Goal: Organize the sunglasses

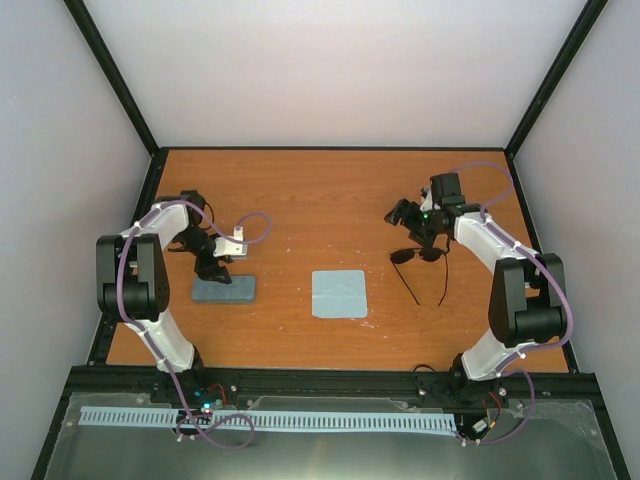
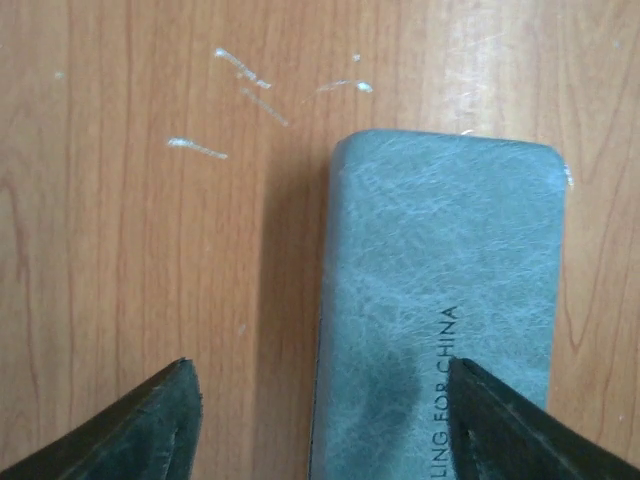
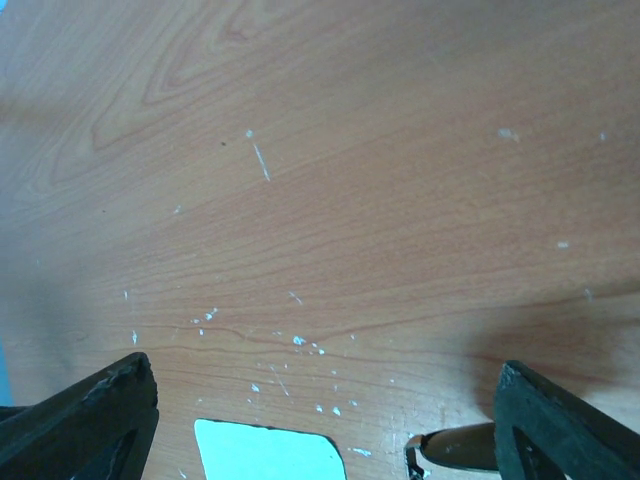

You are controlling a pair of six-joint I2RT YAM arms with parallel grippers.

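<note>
The sunglasses (image 1: 405,256) lie with temples open on the right of the table, one dark lens (image 3: 460,448) showing at the bottom of the right wrist view. My right gripper (image 1: 405,215) hovers open just above and behind them, nothing between its fingers. A blue-grey case (image 1: 225,292) lies at the left, printed lettering on its top (image 2: 440,220). My left gripper (image 1: 213,270) is open over the case's far edge, its fingertips either side of that edge in the left wrist view.
A light blue cloth (image 1: 339,294) lies flat in the middle front of the table. The back middle of the table (image 1: 310,200) is clear. Dark frame rails border the table.
</note>
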